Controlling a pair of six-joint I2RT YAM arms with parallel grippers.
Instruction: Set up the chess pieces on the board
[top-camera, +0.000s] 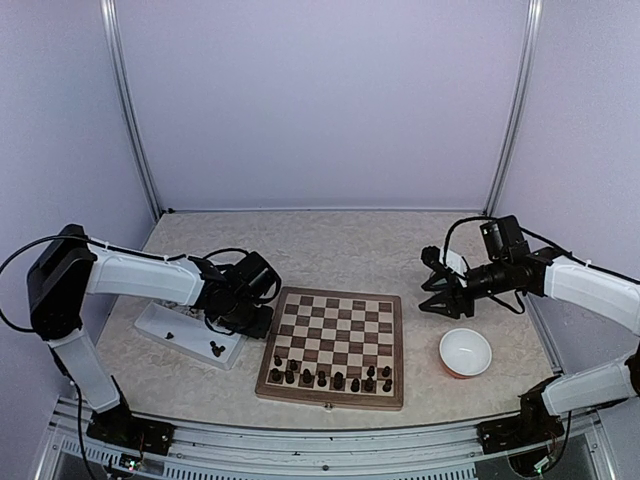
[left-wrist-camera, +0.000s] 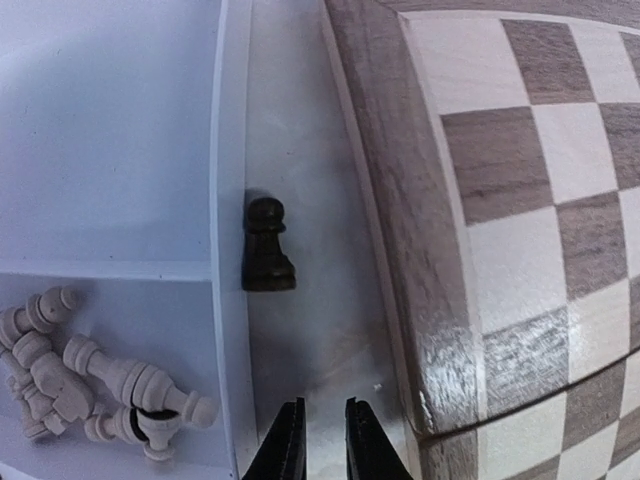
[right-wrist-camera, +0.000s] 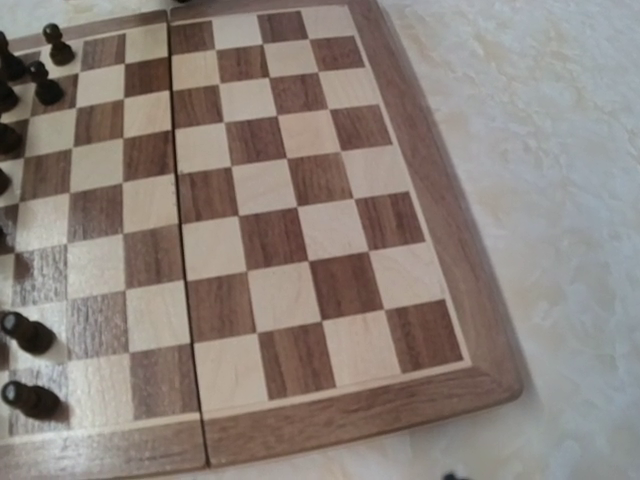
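Observation:
The black pawn (left-wrist-camera: 267, 250) shows in profile on the table, in the narrow gap between the piece box and the chessboard (left-wrist-camera: 430, 300), close against the box wall. Whether it stands or lies is hard to tell. My left gripper is slightly open, with nothing between its fingers, and the pawn appears beyond the tips. In the top view the left hand (top-camera: 245, 300) hides this gap. Several black pieces (top-camera: 338, 381) stand along the board's near side. Off the board's right side, my right gripper (top-camera: 438, 296) hangs open and empty.
The white piece box (top-camera: 190, 348) lies left of the board; several light pieces (left-wrist-camera: 125, 385) are heaped in one compartment. A white bowl (top-camera: 465, 352) stands at the right. The board's far half (right-wrist-camera: 300, 200) is bare, and the table behind it is clear.

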